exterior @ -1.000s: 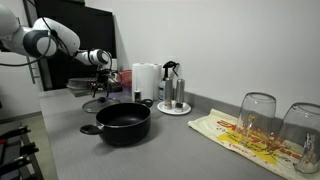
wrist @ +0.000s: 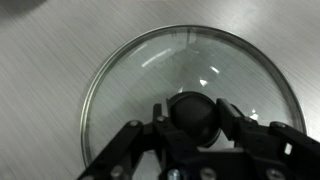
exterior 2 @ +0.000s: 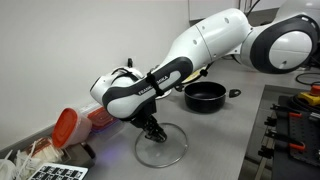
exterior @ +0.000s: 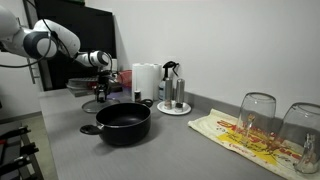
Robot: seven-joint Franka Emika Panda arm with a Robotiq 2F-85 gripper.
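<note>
A round glass lid with a metal rim and a black knob fills much of the wrist view. My gripper is shut on the knob, one finger on each side of it. In exterior view 2 the lid appears flat on the grey table, with the gripper above its middle. Exterior view 1 shows the lid left of and behind a black pot; the pot stands uncovered.
Behind the pot, a plate carries shakers and a bottle, with white paper rolls nearby. Two upturned glass jars stand on a yellow cloth at right. An orange-red container stands near the arm. The front table is clear.
The gripper has come down slightly toward the lid's knob over the last second. The lid and pot show no clear movement.
</note>
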